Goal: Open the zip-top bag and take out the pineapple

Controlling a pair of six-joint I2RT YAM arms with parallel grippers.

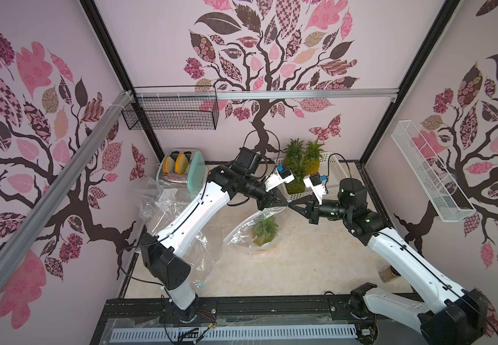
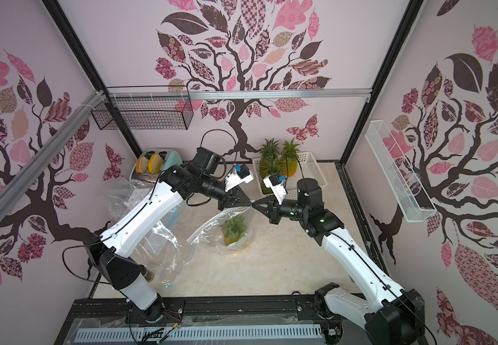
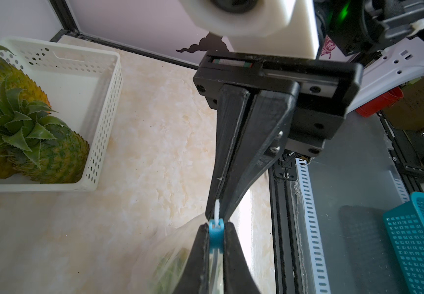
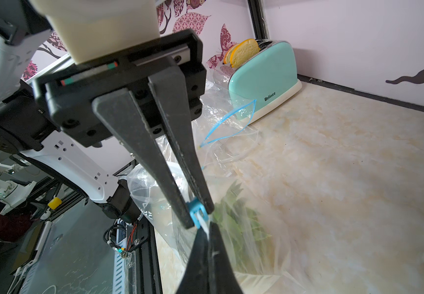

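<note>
A pineapple point(image 1: 265, 231) sits inside the clear zip top bag point(image 1: 240, 234) on the table, below where both grippers meet. My left gripper is shut on the bag's blue zip slider point(image 3: 216, 237). From that slider a thin white zip strip point(image 4: 203, 222) runs to the tips of my right gripper, whose fingers are shut on it. The tips of the two grippers are almost touching. Through the cloudy film in the right wrist view, the bagged pineapple point(image 4: 241, 227) shows only as blurred green.
Other pineapples point(image 1: 295, 164) stand in a white basket point(image 1: 335, 184) at the back. A mint toaster point(image 4: 265, 73) with yellow slices is at the back left, loose clear bags point(image 1: 168, 210) in front of it. The right and front tabletop point(image 1: 329, 258) is largely bare.
</note>
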